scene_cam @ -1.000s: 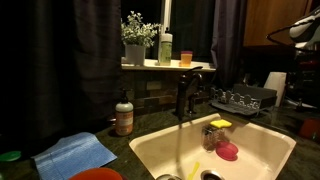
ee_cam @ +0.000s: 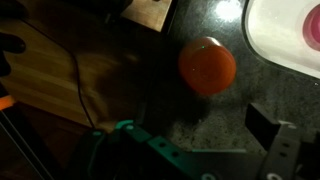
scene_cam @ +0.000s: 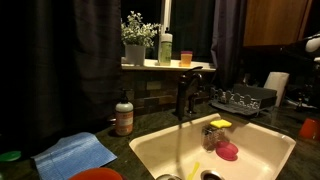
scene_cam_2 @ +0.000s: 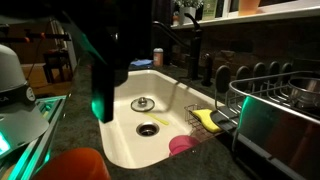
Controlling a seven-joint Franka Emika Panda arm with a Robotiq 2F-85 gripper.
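Note:
An orange-red cup (ee_cam: 207, 66) stands on the dark counter (ee_cam: 228, 103), ahead of my gripper in the wrist view. My fingers (ee_cam: 266, 126) are spread wide with nothing between them. Exterior view 2 shows the same cup (scene_cam_2: 75, 165) at the bottom left, below the dark gripper body, which looms close to the camera. At the right edge of exterior view 1, the cup (scene_cam: 310, 129) is partly cut off. The fingertips are not visible in that view.
Beside the cup lies the white sink (scene_cam_2: 125, 115), holding a pink bowl (scene_cam_2: 182, 144), a strainer lid (scene_cam_2: 143, 103) and a caddy with a yellow sponge (scene_cam_2: 207, 120). A dish rack (scene_cam_2: 262, 95) borders it. A blue cloth (scene_cam: 73, 156) and soap bottle (scene_cam: 124, 115) occupy the other side.
At the right edge of exterior view 1, the arm has shifted right and down, mostly out of frame. The sink and counter items stay put.

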